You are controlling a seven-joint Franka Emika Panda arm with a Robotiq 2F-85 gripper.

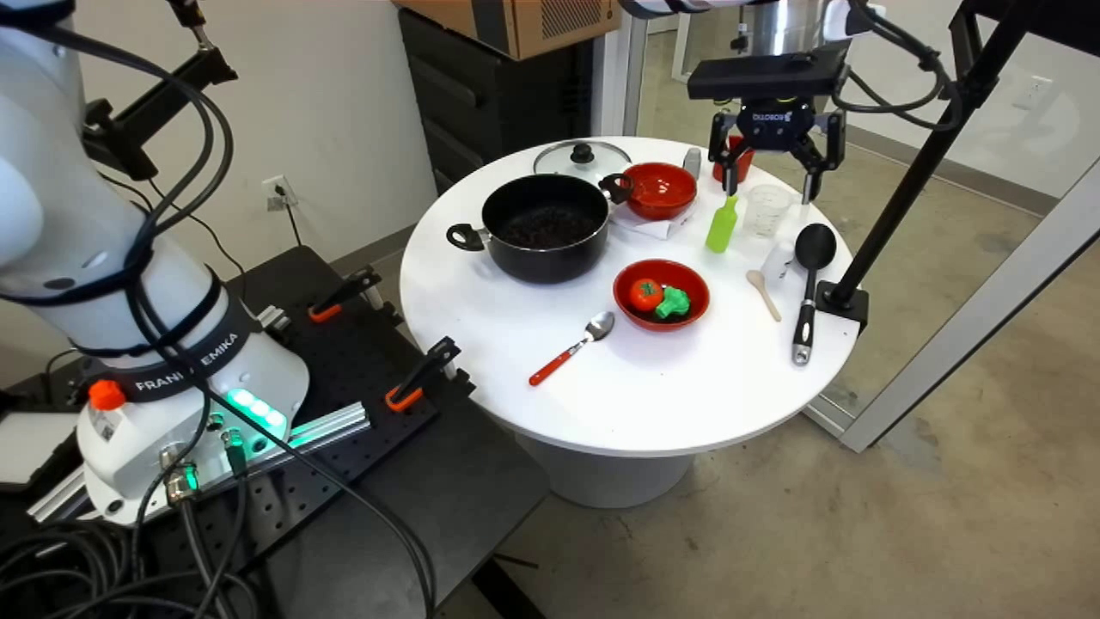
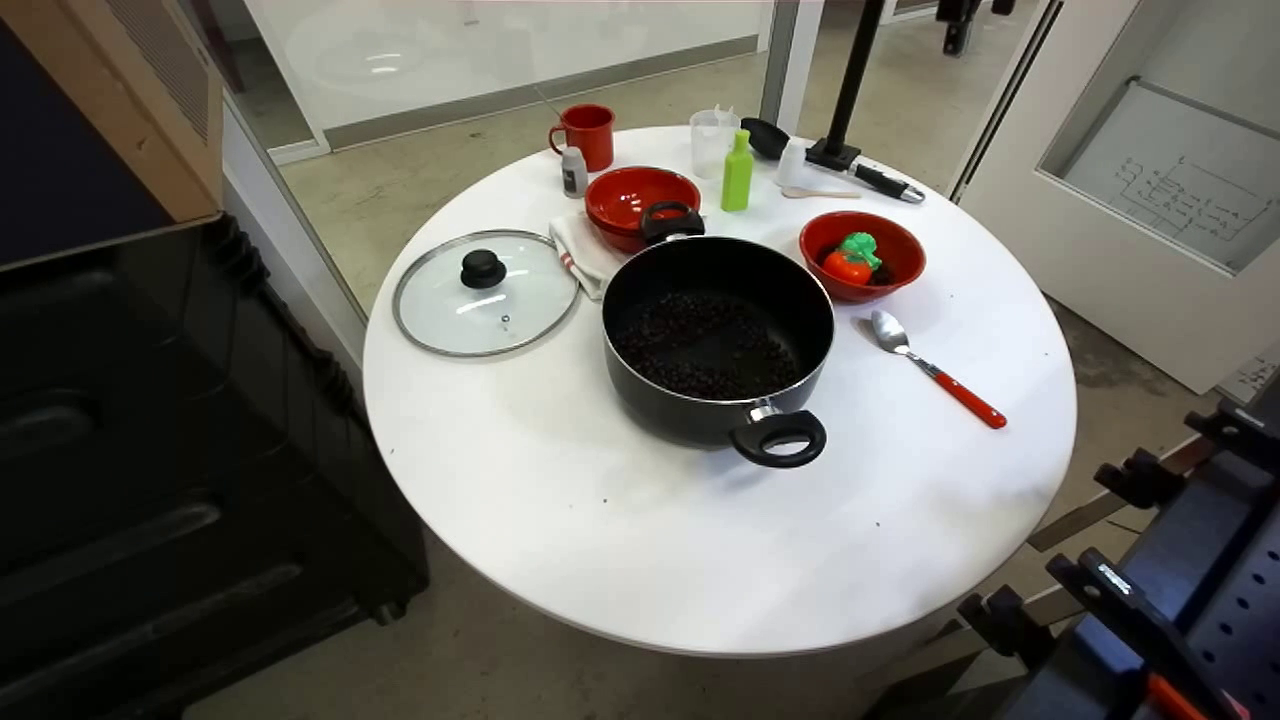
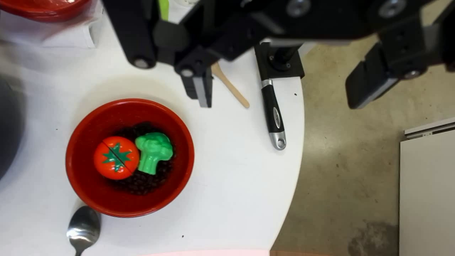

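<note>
With its fingers spread wide and nothing between them, my gripper (image 1: 770, 192) hangs over the far right of the table in exterior view 1. Behind and below the fingers are a lime-green bottle (image 1: 723, 225), a clear cup (image 1: 766, 211) and a red mug (image 1: 733, 160). In the wrist view, the red bowl (image 3: 179, 187) holds a tomato (image 3: 116, 158), green broccoli (image 3: 154, 150) and dark beans, below and left of my gripper. A black pot (image 2: 648, 402) with dark beans inside stands mid-table in exterior view 2. The gripper is out of that view but for a fingertip at the top edge, right of the post.
A glass lid (image 2: 432, 300) lies left of the pot, near red bowls (image 2: 642, 192) on a white cloth (image 2: 588, 258). A black ladle (image 1: 815, 248), a wooden spoon (image 1: 764, 296) and a red-handled spoon (image 1: 562, 361) lie out. A black post (image 1: 897, 201) rises at the right edge. The front table area is clear.
</note>
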